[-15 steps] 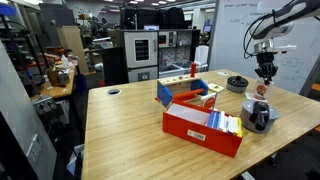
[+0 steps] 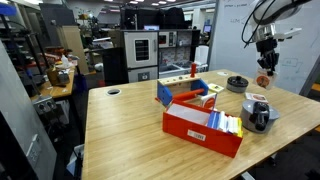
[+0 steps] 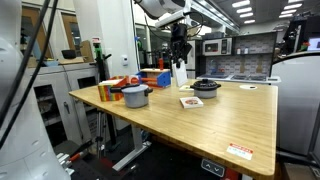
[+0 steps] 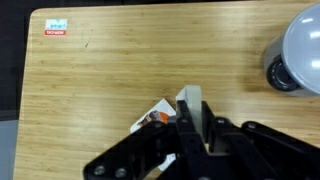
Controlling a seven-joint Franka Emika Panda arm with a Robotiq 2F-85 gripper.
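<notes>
My gripper is shut on a narrow white object (image 4: 194, 104), which shows at the bottom middle of the wrist view. In exterior view 2 the same white object (image 3: 180, 74) hangs upright from the gripper (image 3: 181, 60), above the table. Exterior view 1 has the gripper (image 2: 266, 66) at the far right, with the held object (image 2: 265, 78) showing a brownish face. Under it, a small white packet with an orange print (image 3: 191, 102) lies on the tabletop; the gripper partly covers this packet (image 4: 153, 118) in the wrist view.
A silver pot (image 2: 260, 114) stands near the table edge, and a black pot (image 2: 237, 83) behind. A red box (image 2: 197, 129) with books and a blue-and-wood rack (image 2: 180, 88) are further left. Bare wood (image 3: 232, 125) fills much of the tabletop.
My gripper has risen with the held object, clear of the area behind the silver pot, and shifted slightly right in exterior view 1. The pots and the red box have stayed put.
</notes>
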